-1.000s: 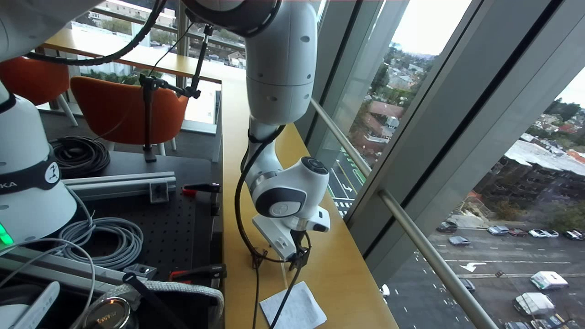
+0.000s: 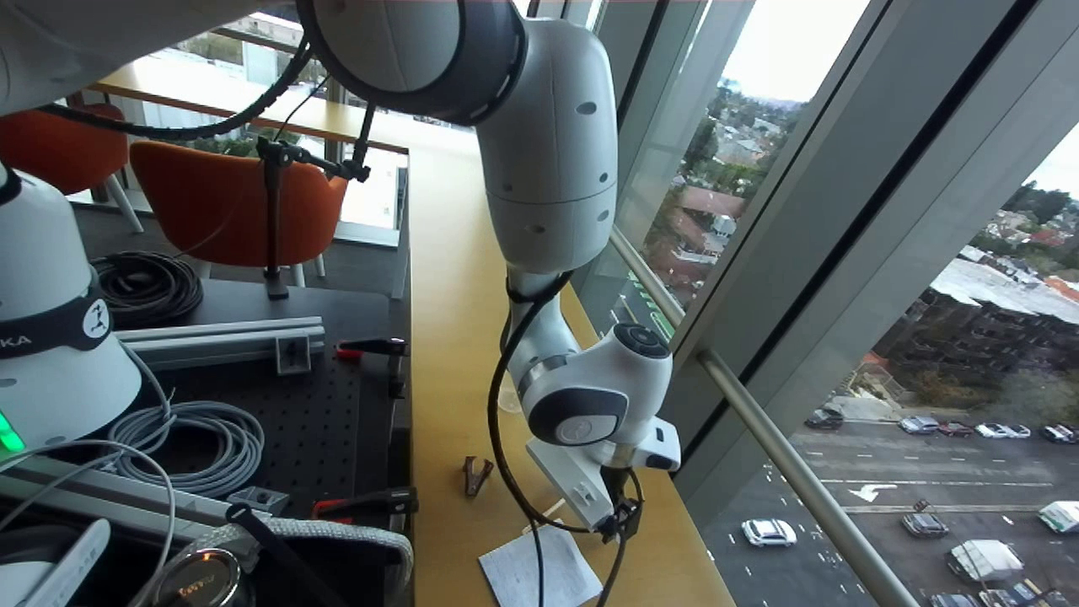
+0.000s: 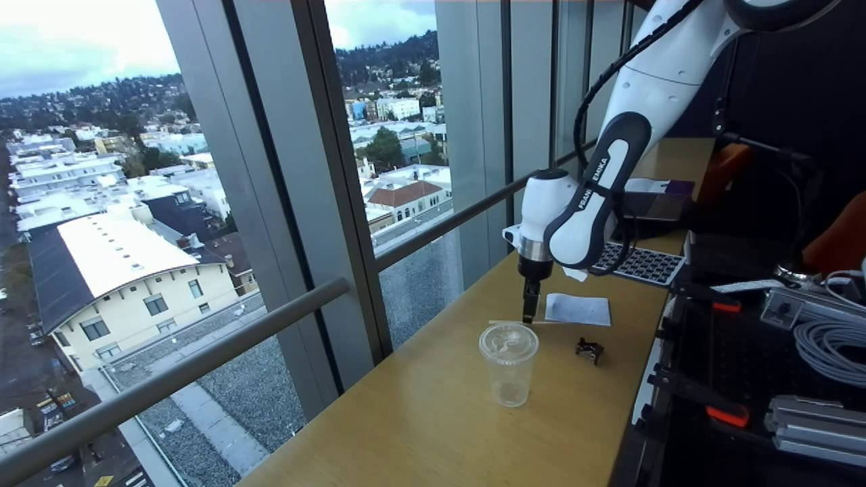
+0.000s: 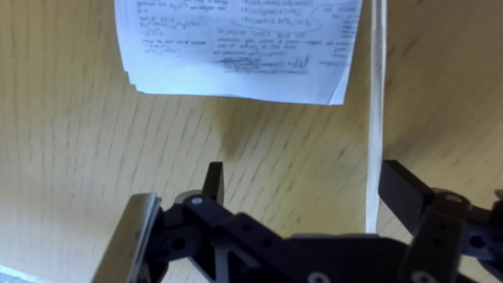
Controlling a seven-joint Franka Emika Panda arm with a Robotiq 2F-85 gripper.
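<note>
In the wrist view my gripper stands open low over the wooden table. A thin clear straw (image 4: pixel 375 108) runs down from the top edge along the inner side of the right finger (image 4: pixel 403 193); whether they touch I cannot tell. In exterior view 2 the gripper (image 3: pixel 530 313) points straight down over the straw (image 3: pixel 499 322), behind a clear lidded plastic cup (image 3: pixel 511 373) standing upright. The gripper (image 2: pixel 614 526) is partly masked by its cables in exterior view 1, where the straw (image 2: pixel 552 511) slants beside it.
Handwritten paper (image 4: pixel 245 52) lies close to the straw. A small dark clip (image 3: pixel 589 350) rests right of the cup. A keyboard (image 3: pixel 641 264) sits farther back. The metal rail (image 2: pixel 799 475) and windows border one side of the table. Its front stretch is bare in exterior view 2.
My arm has moved toward the window side and closer to the camera in exterior view 1. The straw now lies at a more slanted angle; the clip and paper stay put.
</note>
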